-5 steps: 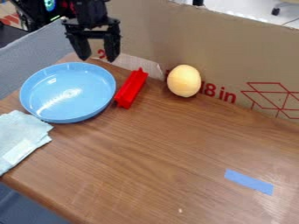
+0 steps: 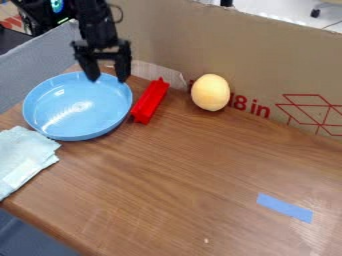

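Note:
My black gripper (image 2: 106, 70) hangs over the back rim of a blue plate (image 2: 76, 105), its two fingers apart with nothing seen between them. The plate is empty. Just right of it lies a red elongated object (image 2: 150, 101), and farther right a pale yellow round object (image 2: 210, 92) rests near the cardboard wall.
A folded pale cloth (image 2: 22, 160) lies at the left edge of the wooden table (image 2: 174, 200). A strip of blue tape (image 2: 285, 208) is at the right. Cardboard (image 2: 267, 60) closes off the back; the table's front and middle are clear.
My gripper has moved down and slightly left, toward the blue plate's back rim. The objects on the table have not moved.

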